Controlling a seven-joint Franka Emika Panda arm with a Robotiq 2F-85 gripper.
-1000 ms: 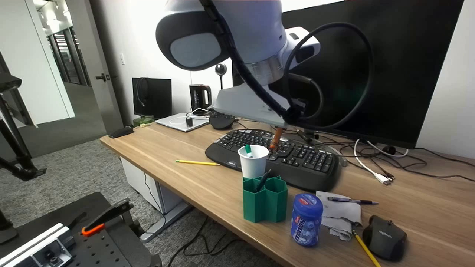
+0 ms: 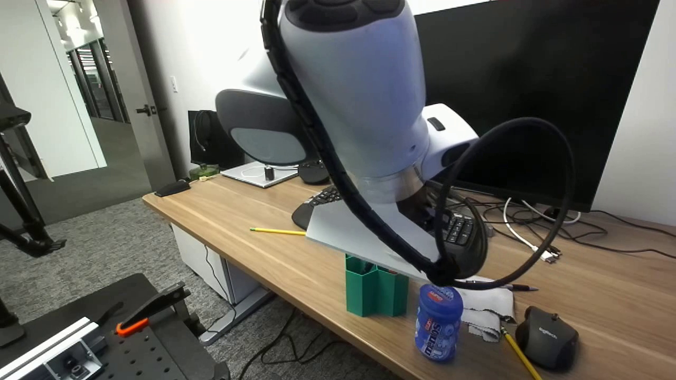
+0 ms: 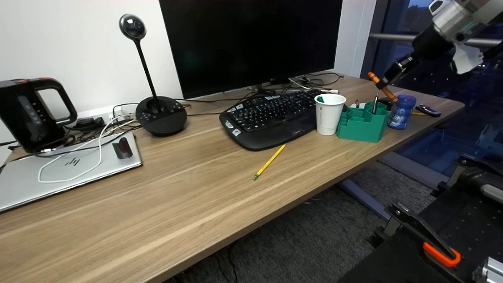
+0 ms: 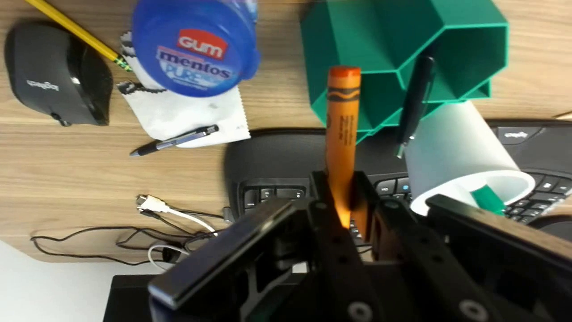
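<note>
In the wrist view my gripper is shut on a thick orange crayon (image 4: pixel 343 118), its free end out past the fingertips. Exterior view 2 shows the crayon (image 3: pixel 390 94) slanting down, its lower end close to the blue gum jar (image 3: pixel 402 112); whether they touch I cannot tell. The green pen holder (image 4: pixel 380 48) lies beneath, with the crayon's end overlapping its near cells in the wrist view. A black pen (image 4: pixel 418 96) leans in one cell. In exterior view 1 the arm hides the fingers and crayon.
A white cup (image 3: pixel 328 118) holding a green-capped marker stands against the pen holder. Behind is the keyboard (image 3: pixel 276 118). A mouse (image 2: pixel 546 338), a cloth (image 2: pixel 485 304) and a yellow pencil (image 2: pixel 520 354) lie near the jar. Clear desk (image 3: pixel 188 188) spreads to the left in exterior view 2.
My arm has come down and toward the desk's front, from over the keyboard to over the pen holder. The gum jar has shifted slightly toward the front edge.
</note>
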